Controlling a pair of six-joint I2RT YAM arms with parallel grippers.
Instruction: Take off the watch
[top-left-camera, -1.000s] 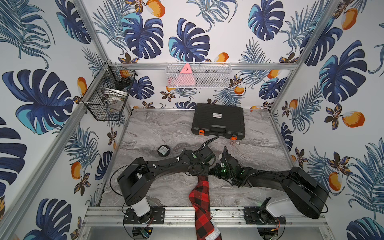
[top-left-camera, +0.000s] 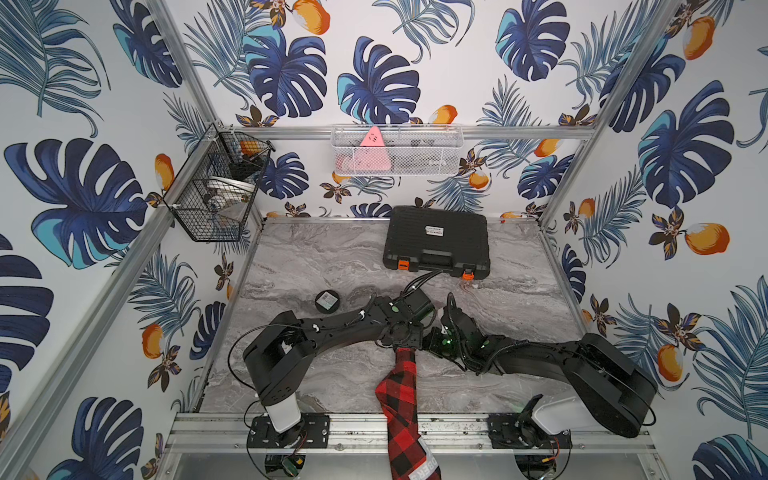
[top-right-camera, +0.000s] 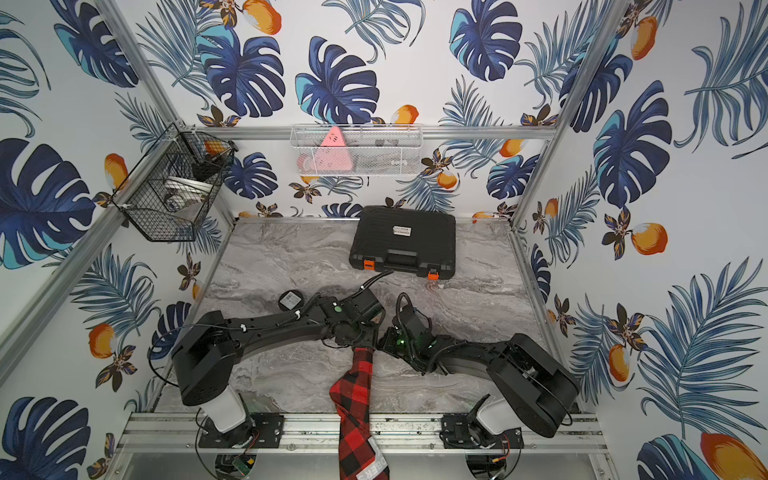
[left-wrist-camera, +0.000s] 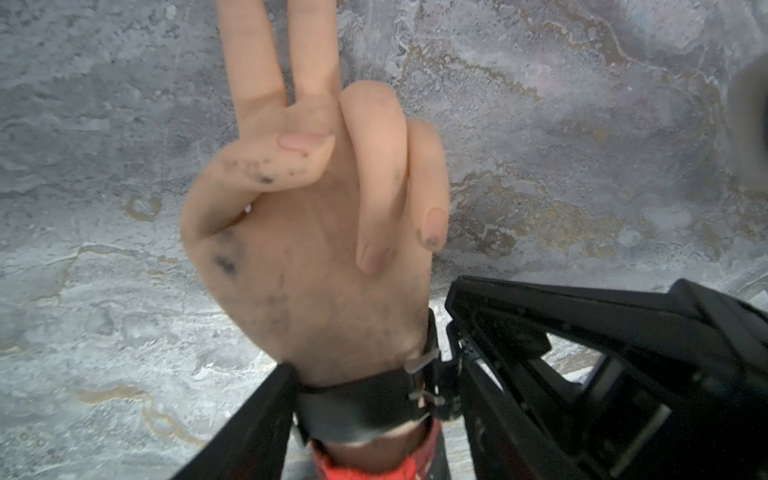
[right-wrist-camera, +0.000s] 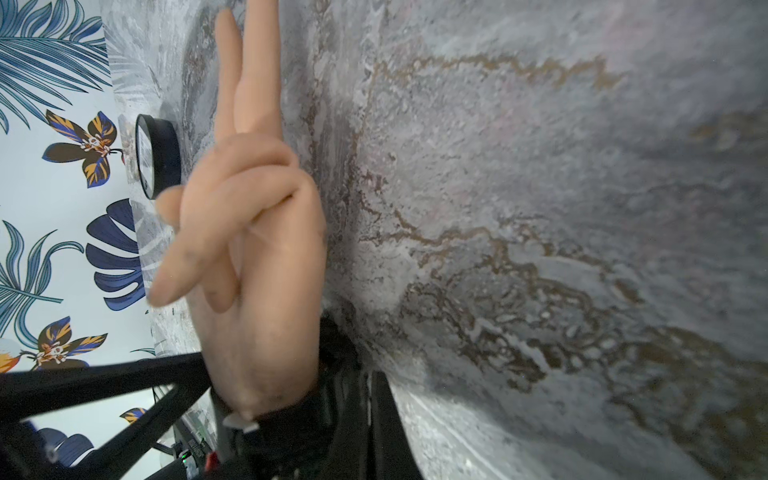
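Note:
A mannequin hand (left-wrist-camera: 320, 240) lies palm up with a black watch band (left-wrist-camera: 352, 412) round its wrist, in a red plaid sleeve (top-left-camera: 400, 384). My left gripper stands open over the band, one finger to each side. My right gripper is shut at the wrist's side, against or beside the band; nothing clear shows between its fingertips. In the top views both arms meet over the hand and hide most of it.
A black case (top-left-camera: 436, 240) lies at the back of the table (top-left-camera: 280, 256). A small round black disc (top-left-camera: 327, 301) lies left of centre. Wire baskets (top-left-camera: 220, 192) hang on the walls.
My left arm has shifted slightly to the back and right, and the sleeve slightly to the left. The right arm looks unmoved.

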